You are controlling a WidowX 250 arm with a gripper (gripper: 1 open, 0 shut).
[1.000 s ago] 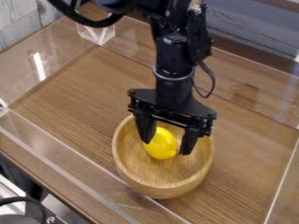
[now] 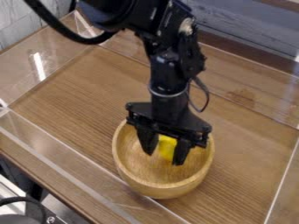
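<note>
My black gripper (image 2: 163, 138) hangs from the top centre down into a light wooden bowl (image 2: 162, 181) at the lower middle. A yellow object (image 2: 166, 146) in the bowl sits between the gripper's fingers, mostly hidden by them. Whether the fingers press on it is not clear.
The bowl rests on a wooden table (image 2: 70, 96) with clear space to the left and right. A pale wall edge runs along the back, and cables lie at the bottom left corner.
The fingers have moved inward around the yellow object, which is now more hidden and appears slightly further right.
</note>
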